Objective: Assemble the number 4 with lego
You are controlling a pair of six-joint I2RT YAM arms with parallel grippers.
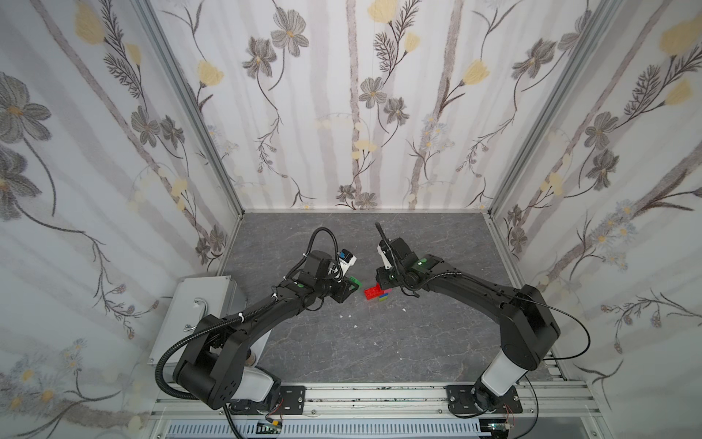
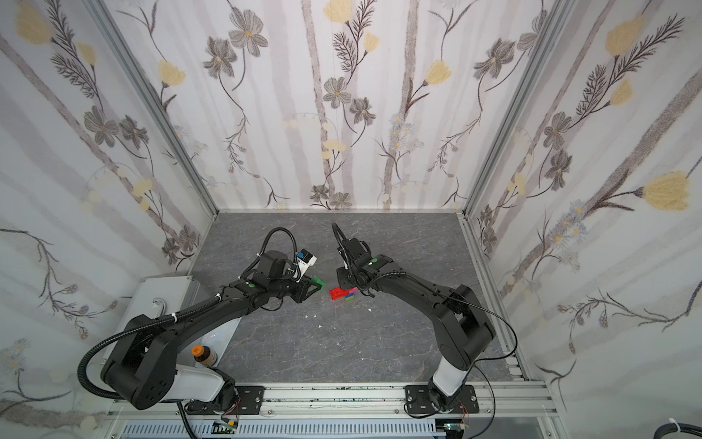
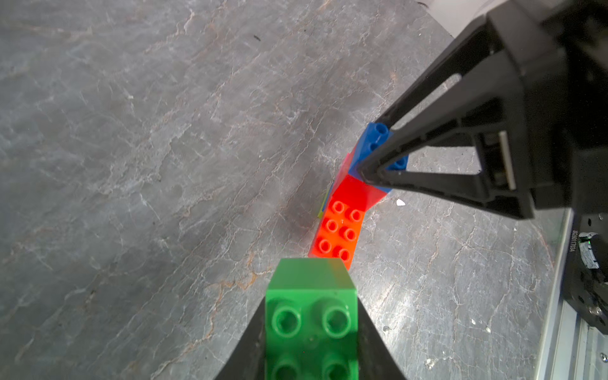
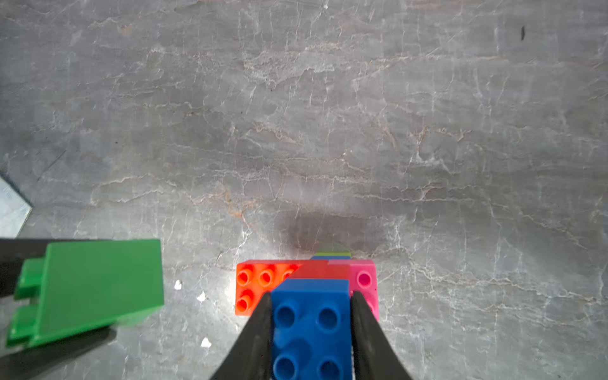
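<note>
In the left wrist view a green brick (image 3: 310, 275) fills the fingers of my left gripper, studs facing the camera. It hangs left of the red brick (image 4: 247, 291) in the right wrist view, apart from it. My right gripper is shut on a blue brick (image 4: 311, 288). That blue brick sits on a red block (image 3: 356, 192) above the low red brick. A pink brick (image 4: 365, 278) lies on the right side of this build. A lime-green edge (image 4: 333, 248) and a blue strip show beneath it, mostly hidden.
Grey tabletop (image 1: 431, 344) is clear in front of and behind the build. Small white scraps (image 4: 205, 342) lie on it. A white box (image 1: 182, 314) stands at the far left, with an orange-capped bottle (image 2: 204, 356) near the left arm's base.
</note>
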